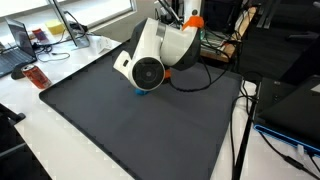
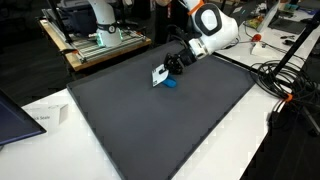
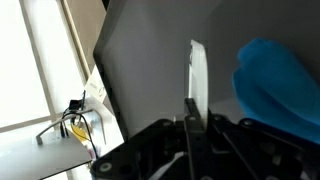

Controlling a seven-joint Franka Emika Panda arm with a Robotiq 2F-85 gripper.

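Note:
A crumpled blue piece, which looks like cloth (image 3: 280, 85) lies on the dark table, filling the right side of the wrist view. My gripper is shut beside it, its dark fingers together with a thin, flat white piece held between them. Bare table shows between the fingertips and the cloth's edge. In exterior view 2 the blue cloth (image 2: 169, 83) is a small patch close to the gripper, near the table's far part. Only a sliver of the cloth (image 1: 140, 93) shows in exterior view 1, where the arm hides the fingers.
The dark tabletop (image 1: 150, 130) is clear toward the front. An orange-red can (image 1: 37, 76) stands at its left edge. Black cables (image 2: 290, 85) run along one side of the table, and a loose cable hangs along the other.

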